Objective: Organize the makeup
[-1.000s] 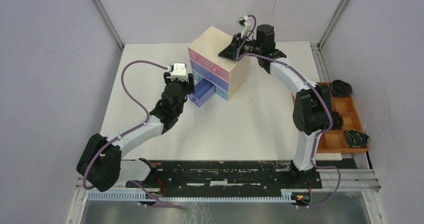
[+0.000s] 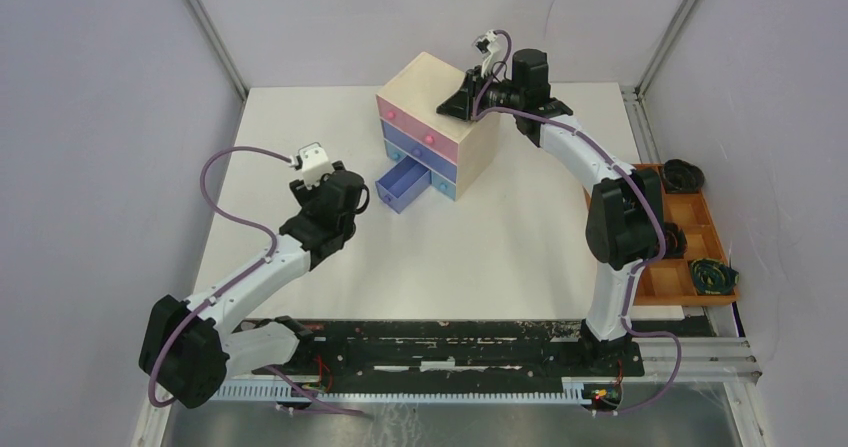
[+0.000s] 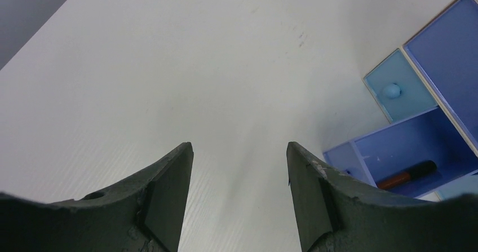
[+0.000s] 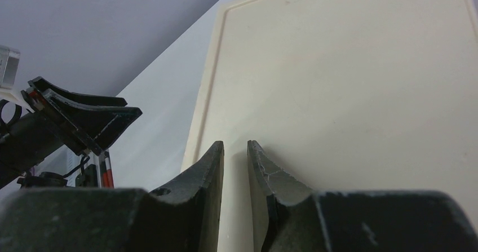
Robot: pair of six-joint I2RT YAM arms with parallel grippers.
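Observation:
A cabinet with a cream top and pink, blue and light-blue drawers stands at the back of the table. Its small lower blue drawer is pulled out. In the left wrist view, a dark tube with a brown end lies inside that drawer. My left gripper is open and empty, over bare table to the left of the drawer. My right gripper is over the cabinet top, its fingers a small way apart with nothing between them. Whether its fingertips touch the top cannot be told.
A wooden tray with compartments holds several dark items at the right edge. The white table is clear in front of the cabinet, and also at the left. Both arms carry loose purple cables.
My left arm has drawn back to the left, away from the open drawer, and its gripper has turned. The right arm looks still in the top view. The drawer stays pulled out.

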